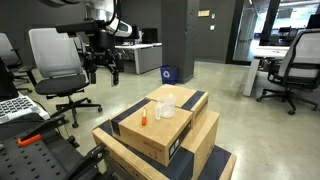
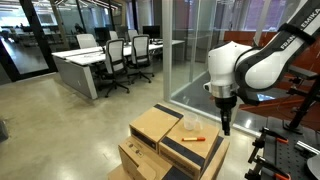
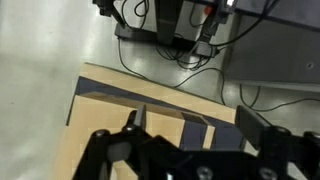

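Note:
Out to the left of the cardboard boxes [image 1: 160,130], my gripper [image 1: 103,77] hangs in the air with its fingers spread and nothing between them. In exterior view 2 the gripper [image 2: 224,115] appears right of the boxes. An orange marker-like object [image 1: 144,117] lies on the box top, and beside it stands a clear container [image 1: 166,103]. The same orange object [image 2: 193,139] shows in exterior view 2. Dark open fingers cross the bottom of the wrist view, with a cardboard box [image 3: 90,120] partly behind them; neither small object can be made out there.
More boxes are stacked around the top one. The dark robot table [image 1: 35,155] fills the near left corner. An office chair [image 1: 60,75] stands behind the arm, and a blue bin [image 1: 169,75] sits by the pillar. Open floor lies right of the boxes.

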